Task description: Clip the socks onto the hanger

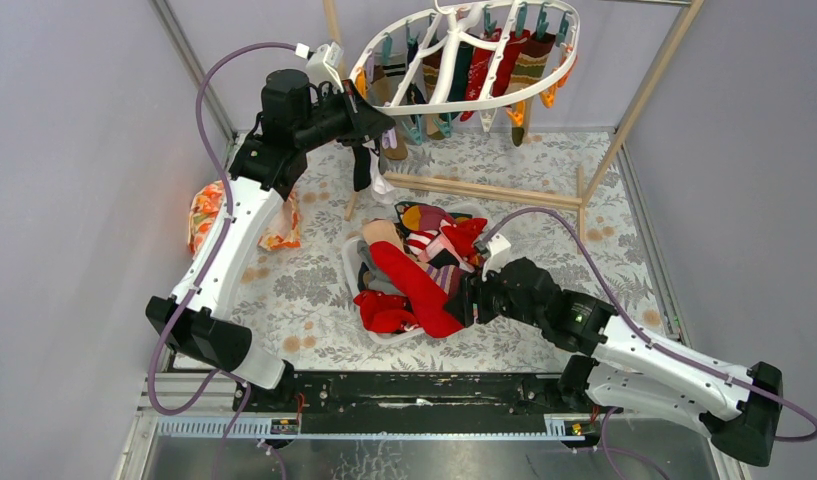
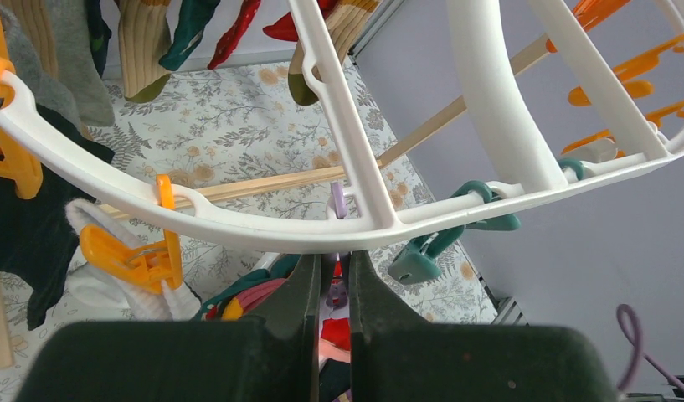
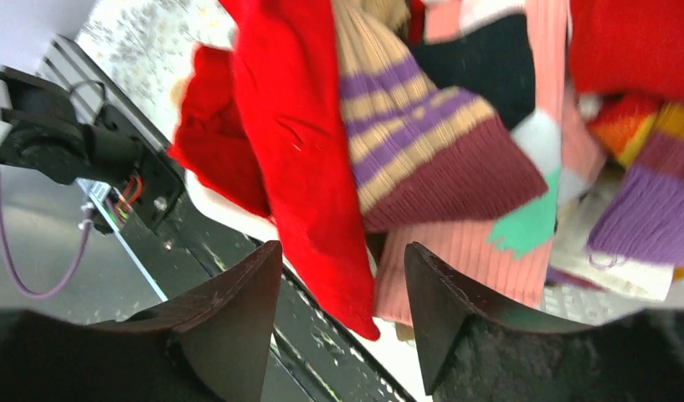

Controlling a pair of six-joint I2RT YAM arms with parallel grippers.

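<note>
A white oval clip hanger point(image 1: 464, 105) hangs at the top with socks on orange and teal clips. My left gripper is shut at the hanger's front rim, on what looks like a lavender clip point(image 2: 338, 199). My right gripper is down over the pile of socks in the bin, fingers apart, above a red sock point(image 3: 305, 184) and a pink ribbed sock point(image 3: 464, 268). A striped sock point(image 3: 439, 167) lies just beyond. I cannot tell whether the fingers touch any sock.
The white bin point(image 1: 349, 262) stands mid-table below the hanger. Wooden poles point(image 1: 474, 188) run behind it. An orange patterned bundle point(image 1: 206, 215) lies at the left. Bare floral surface shows either side of the bin.
</note>
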